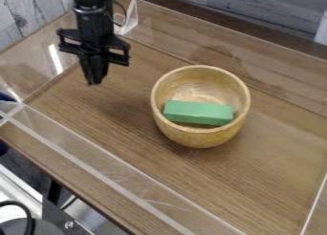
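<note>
My gripper (94, 74) hangs over the wooden table at the upper left, shut, with no object visible between its fingers. A round tan bowl (201, 136) sits at the centre right, with a green rectangular block (198, 113) lying inside it.
Bare table (115, 162) lies around the bowl and below the gripper. At the lower left corner are dark cables (15, 218). A wall edge (19, 14) shows at the top left.
</note>
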